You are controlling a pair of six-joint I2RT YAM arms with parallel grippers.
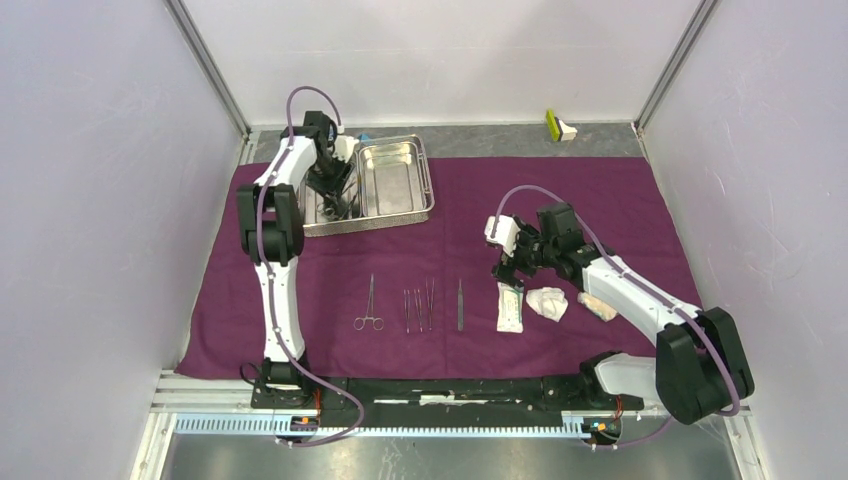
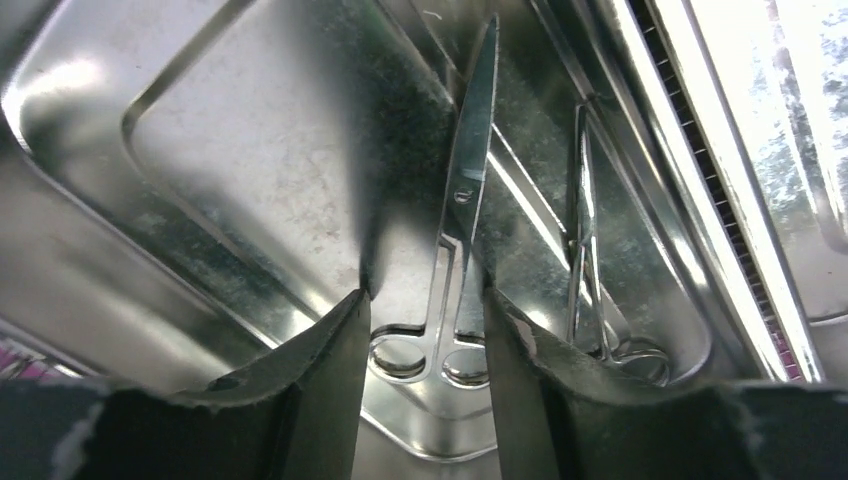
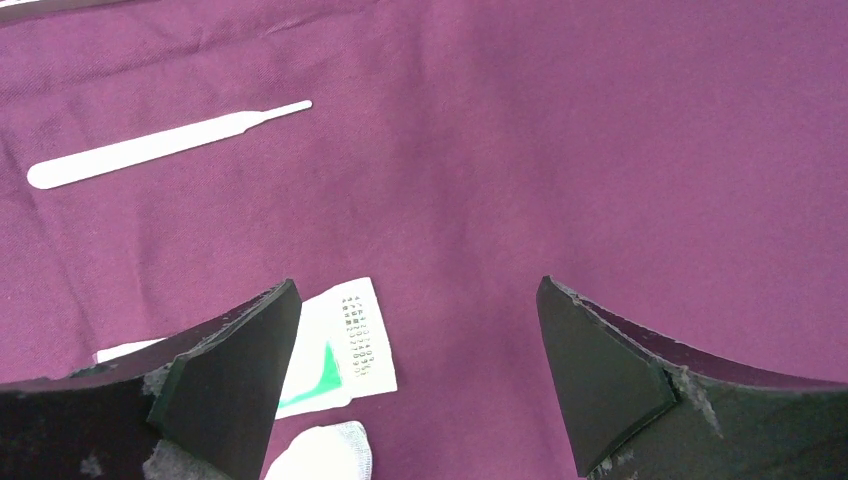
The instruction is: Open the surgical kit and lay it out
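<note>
My left gripper is down in the left compartment of the steel tray, part open, its fingers either side of the handle of straight scissors; a second ringed instrument lies beside them. My right gripper is open above the purple cloth, empty, near a packet and scalpel handle. Scissor-like forceps and several slim instruments lie in a row at the front.
A white gauze bundle and a rolled item lie front right. The tray's right compartment looks empty. The cloth's back right is clear. A yellow-green object sits behind it.
</note>
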